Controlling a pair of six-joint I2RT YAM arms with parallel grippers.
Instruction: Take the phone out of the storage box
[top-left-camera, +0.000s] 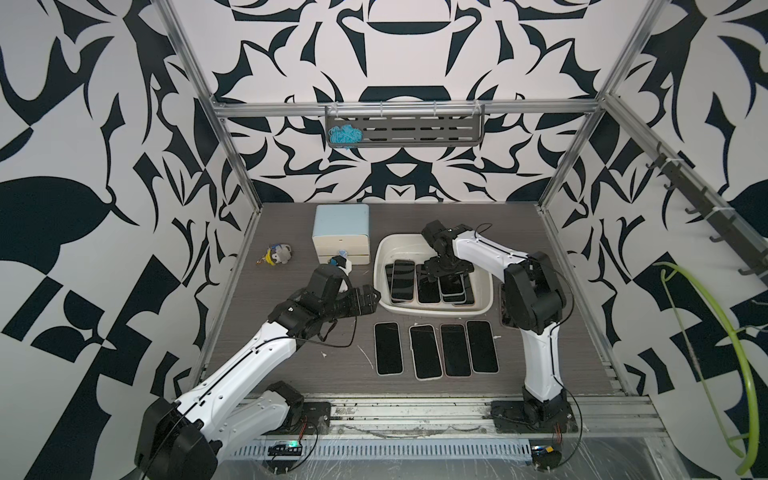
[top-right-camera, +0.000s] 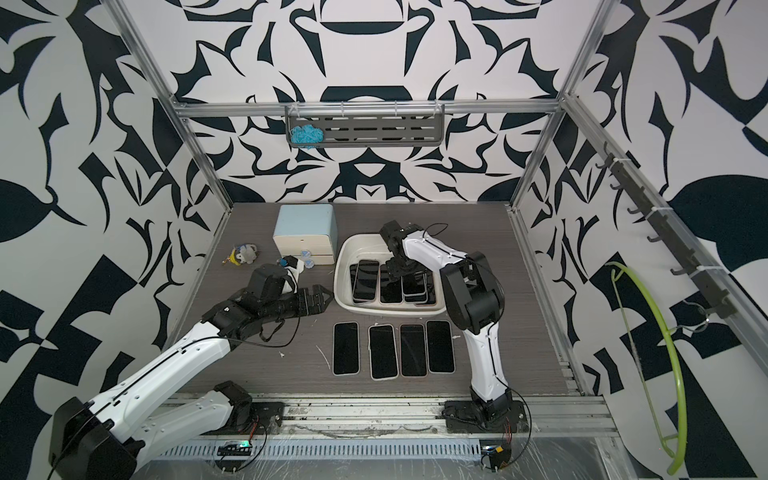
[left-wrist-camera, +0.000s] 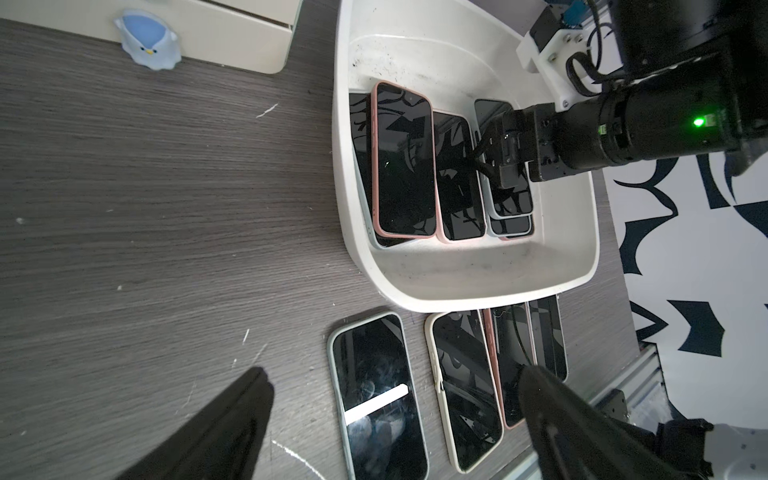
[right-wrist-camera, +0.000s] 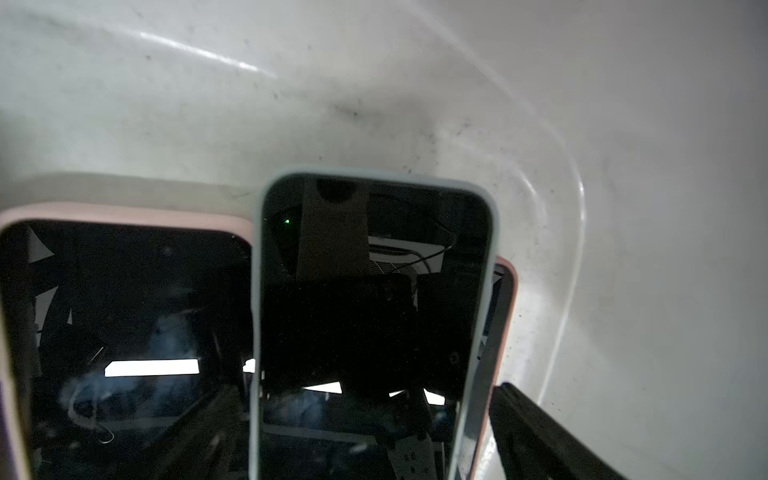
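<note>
A white storage box (top-left-camera: 384, 308) holds several stacked phones. My right gripper hangs open over its right part, with a pale-blue-edged phone (right-wrist-camera: 372, 296) between its blurred fingers; a pink-edged phone (right-wrist-camera: 120, 304) lies beside it. My left gripper is open outside the box at its front left, above a row of phones (left-wrist-camera: 376, 360) on the table.
A blue cabinet (top-left-camera: 341, 224) stands behind and left of the box, and a small plush toy (top-left-camera: 278, 254) lies at the left. Bare table (top-left-camera: 280, 352) is otherwise free at the front left.
</note>
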